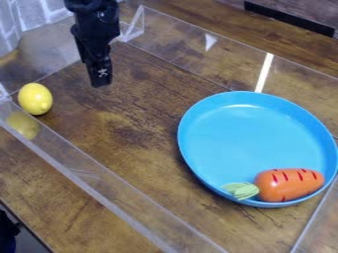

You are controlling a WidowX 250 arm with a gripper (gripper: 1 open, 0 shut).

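Observation:
My black gripper (98, 65) hangs at the top left over the wooden surface, open, with nothing visible between its fingers. It is above and right of a yellow lemon-like object (35, 99) near the left wall. A blue plate (244, 143) sits on the right, with an orange carrot (290, 184) with a pale green top lying on its lower part.
Clear plastic walls (99, 194) border the area along the left, front and back. The middle of the wooden surface (138, 119) between the yellow object and the plate is bare.

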